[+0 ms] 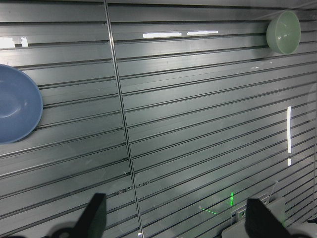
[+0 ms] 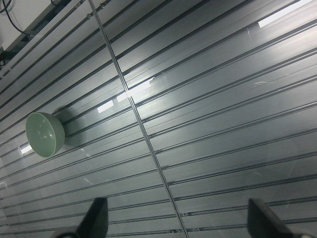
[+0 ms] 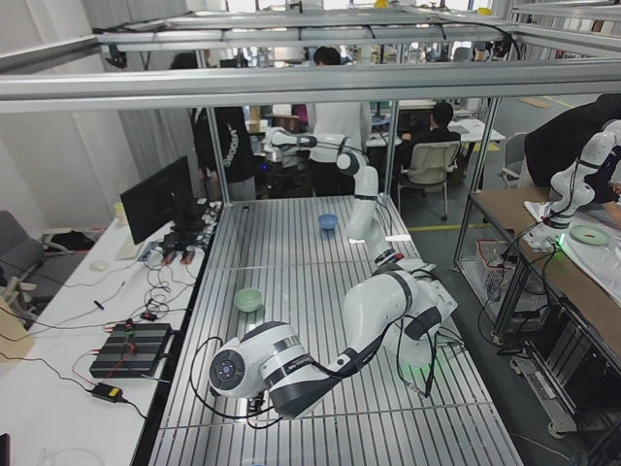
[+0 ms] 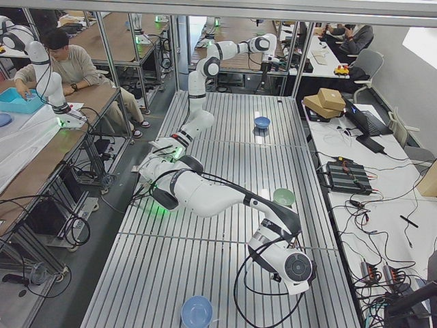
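Observation:
A green bowl [image 3: 247, 300] [image 4: 283, 196] [image 1: 283, 32] [image 2: 44, 134] stands on the slatted metal table [image 3: 262, 238] [image 4: 225, 123]. A blue bowl [image 3: 327, 221] [image 4: 261, 122] is at one end of the table, and another blue bowl [image 4: 196, 312] [image 1: 17, 104] at the other. In the left wrist view my left gripper is above the table, its two dark fingers wide apart at the bottom edge, nothing between them. In the right wrist view my right gripper likewise has its fingers wide apart over bare slats.
A white side table [image 3: 78, 388] with a monitor, power boxes and cables runs along one side of the metal table. Cables loop from the arms over the slats. The metal table is otherwise largely clear. People sit and stand beyond the frame.

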